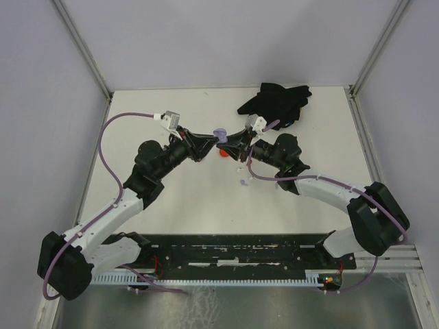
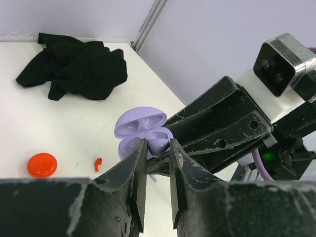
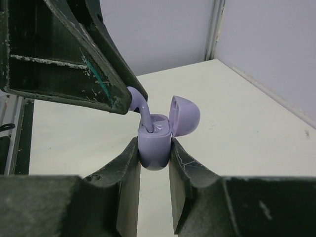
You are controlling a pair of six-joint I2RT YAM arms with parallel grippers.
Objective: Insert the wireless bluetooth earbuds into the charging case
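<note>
Both grippers meet above the mat. In the top view, the small lilac charging case [image 1: 220,135] sits between my left gripper [image 1: 212,140] and my right gripper [image 1: 226,142]. The left wrist view shows its lid [image 2: 140,117] raised and my left gripper shut on an earbud, with black fingers of the right gripper beside it. In the right wrist view, a lilac earbud [image 3: 138,102] stands in the case with its upper end held in the other gripper's fingers; my right gripper is around the case's lower body.
A black cloth [image 1: 273,104] lies at the back right of the white mat [image 1: 130,123]. A red round piece [image 2: 42,165] and a small orange piece [image 2: 98,164] lie on the mat below the grippers, with small pale pieces nearby.
</note>
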